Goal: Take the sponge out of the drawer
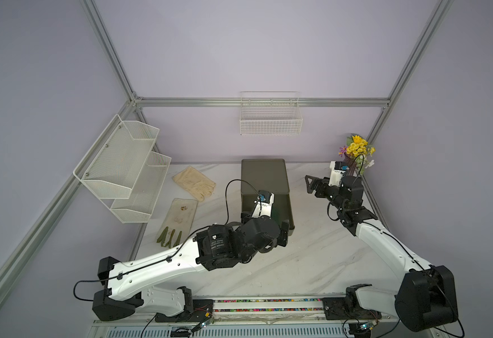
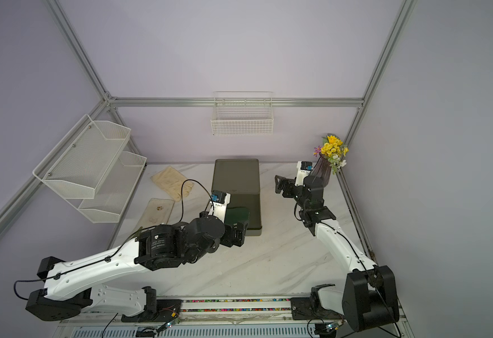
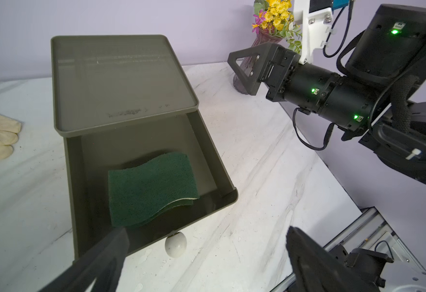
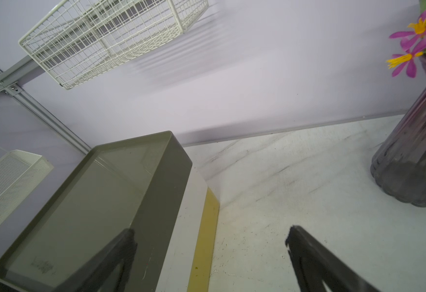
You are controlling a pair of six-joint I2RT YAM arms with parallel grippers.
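Note:
In the left wrist view a green sponge (image 3: 152,185), apparently more than one layer, lies inside the pulled-out olive drawer (image 3: 215,153). Its round white knob (image 3: 175,244) faces the front. My left gripper is open over the drawer's front edge, its blurred fingers wide apart with nothing between them. From the top left view, the left arm hides most of the sponge. To the right of the drawer unit, my right gripper hangs open and empty above bare table. The unit's olive top (image 4: 96,194) shows at the left of the right wrist view.
A vase (image 4: 412,150) of flowers stands behind the right arm. Beige gloves (image 1: 194,183) and a tray (image 1: 178,221) with green-tipped items lie left of the drawer. Wire baskets hang on the walls. The table right of the drawer is clear.

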